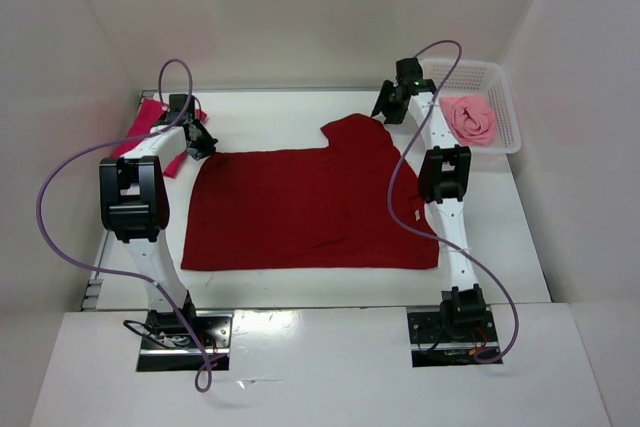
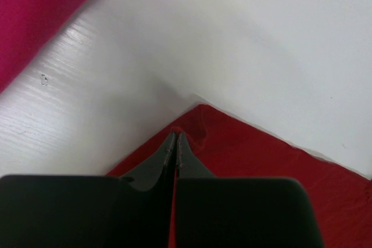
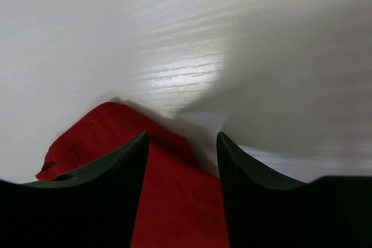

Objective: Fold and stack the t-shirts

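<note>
A dark red T-shirt [image 1: 300,207] lies spread flat across the middle of the table. My left gripper [image 1: 208,147] is shut at its upper left corner, fingertips on the cloth [image 2: 261,161]; whether any fabric is pinched between them is hard to tell. My right gripper [image 1: 384,109] stands open by the raised upper sleeve, and in the right wrist view the sleeve's edge [image 3: 116,126] lies just below and between the parted fingertips.
A bright red folded cloth [image 1: 140,127] lies at the back left, partly under the left arm. A white basket [image 1: 508,117] with pink cloth [image 1: 470,119] stands at the back right. The table's front strip is clear.
</note>
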